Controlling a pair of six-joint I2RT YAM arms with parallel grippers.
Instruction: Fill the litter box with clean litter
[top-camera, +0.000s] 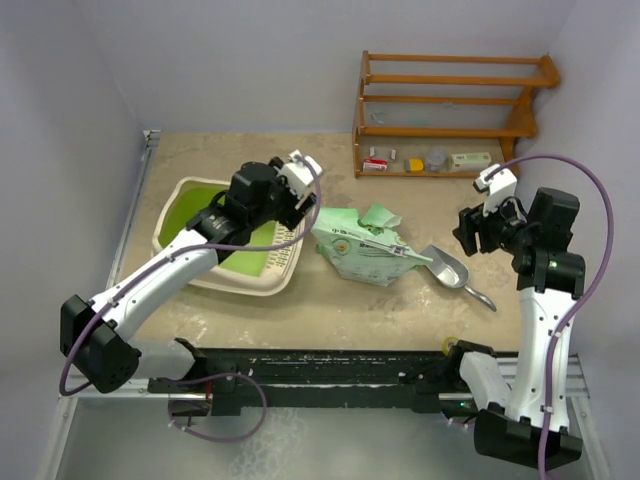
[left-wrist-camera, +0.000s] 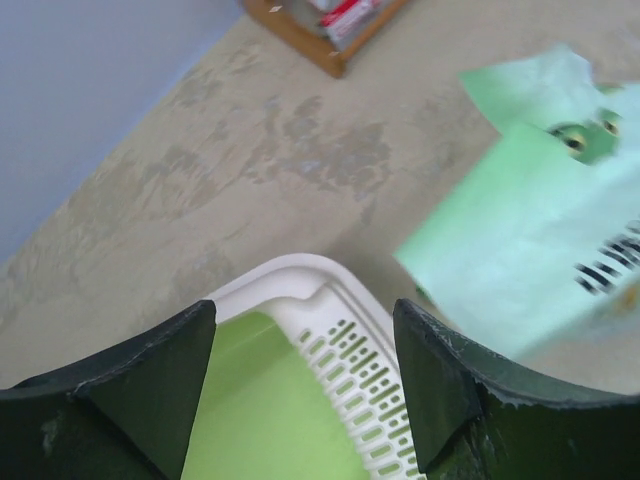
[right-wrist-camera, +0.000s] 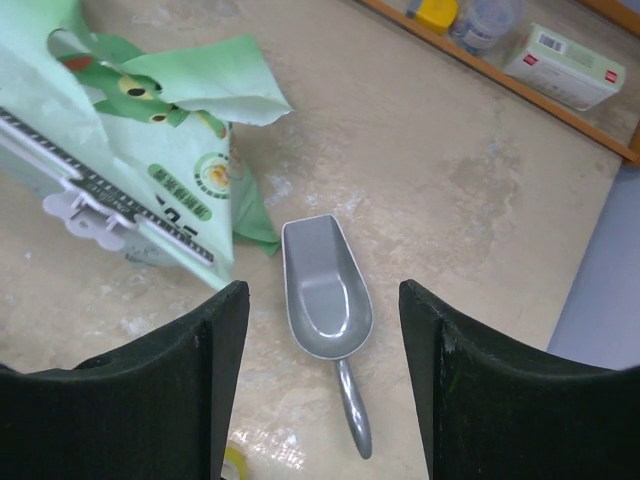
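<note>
A cream litter box (top-camera: 175, 275) with a green interior and slotted side sits on the left. My left gripper (top-camera: 298, 212) hangs open over its right edge, beside the green litter bag (top-camera: 360, 255), which has a white clip across it and a loose flap. In the left wrist view nothing is between the fingers. A metal scoop (right-wrist-camera: 325, 290) lies right of the bag with its handle toward the front. My right gripper (top-camera: 470, 230) is open above and behind the scoop, empty.
A wooden rack (top-camera: 450, 130) with small boxes and containers stands at the back. A yellow roll (top-camera: 450, 343) lies at the front edge. Walls close in both sides; bare counter lies behind the box and around the scoop.
</note>
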